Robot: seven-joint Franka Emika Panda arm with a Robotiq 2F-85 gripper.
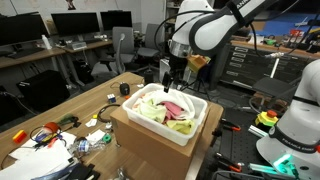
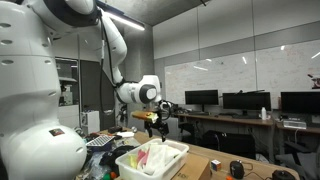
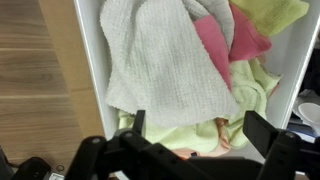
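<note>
A white bin [image 1: 154, 124] holds several crumpled cloths. In the wrist view a pale grey-white cloth [image 3: 165, 65] spreads across the middle, with a pink cloth [image 3: 247, 38] beside it. Yellow-green cloth [image 3: 275, 12] lies in the upper right corner, and more pale yellow cloth [image 3: 195, 138] shows beneath the white one. My gripper is open over the white cloth's lower edge, its two dark fingers wide apart with no cloth visibly pinched between them. Whether the fingertips touch the cloth is hard to tell.
The bin rests on a cardboard box [image 1: 150, 143] on a wooden table [image 1: 100, 100]. Tools, cables and papers [image 1: 40, 160] clutter the table's left side. A black headset-like item [image 1: 125, 89] lies behind the bin. Monitors [image 2: 244, 102] stand on a far desk.
</note>
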